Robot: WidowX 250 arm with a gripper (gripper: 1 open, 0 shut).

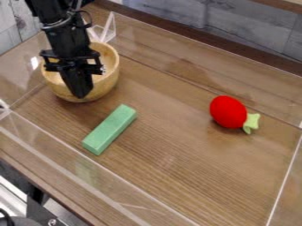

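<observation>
My gripper (pixel 65 67) is at the upper left, reaching down over a wooden bowl (pixel 101 86), its dark fingers and body covering much of the bowl's middle. It appears shut; whether anything is between the fingertips is hard to see. A green block (pixel 109 127) lies on the table below and right of the bowl. A red round object (pixel 228 111) with a pale green piece (pixel 250 124) at its right side lies on the right.
The wooden table (pixel 177 177) is clear in the middle, along the front and across the upper right.
</observation>
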